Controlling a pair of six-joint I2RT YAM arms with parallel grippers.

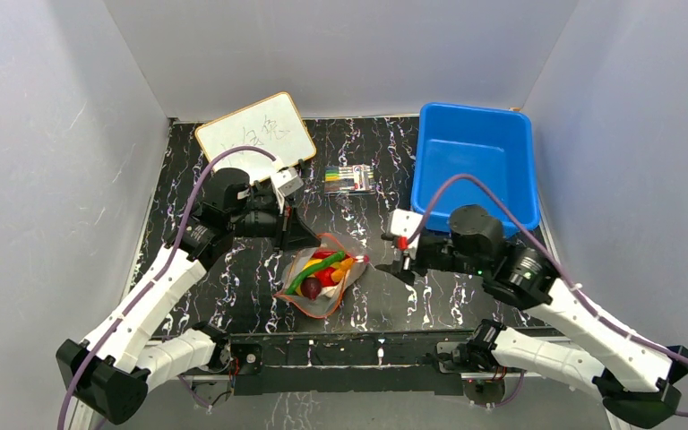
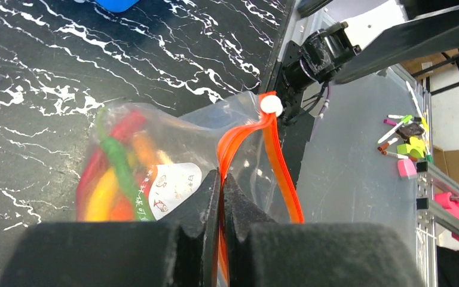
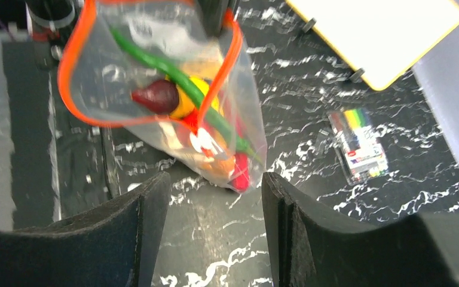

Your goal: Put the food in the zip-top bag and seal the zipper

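The clear zip bag [image 1: 320,312] has an orange rim and gapes open over the marble-patterned table. Inside lie a green pepper [image 1: 316,271], a dark round item [image 1: 311,288], and red, yellow and orange food. My left gripper [image 1: 315,242] is shut on the bag's rim; in the left wrist view the orange strip [image 2: 233,140] runs down between its fingertips. To the right of the bag and clear of it, my right gripper [image 1: 387,253] stands part open, empty, its two fingers [image 3: 149,221] apart in the right wrist view.
A blue bin [image 1: 475,152] stands at the back right, looking empty. A whiteboard [image 1: 255,134] with writing lies at the back left, and a pack of markers [image 1: 349,179] at the back middle. Bare table lies right of the bag.
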